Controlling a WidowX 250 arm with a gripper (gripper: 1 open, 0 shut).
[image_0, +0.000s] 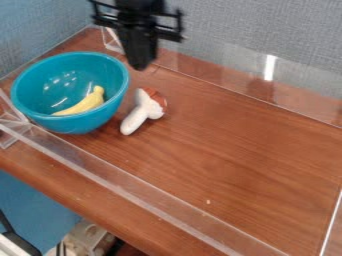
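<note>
A teal bowl (70, 108) sits at the left of the wooden table with a yellow banana (83, 103) inside. Just right of it lies a white mushroom toy (138, 115) with a red-and-white cap. The dark gripper (140, 52) hangs in the air at the top, above and behind the bowl and the toy, blurred; whether it is open or shut is unclear.
A clear low barrier edges the wooden table (241, 170), with a grey wall behind. The right and middle of the table are clear.
</note>
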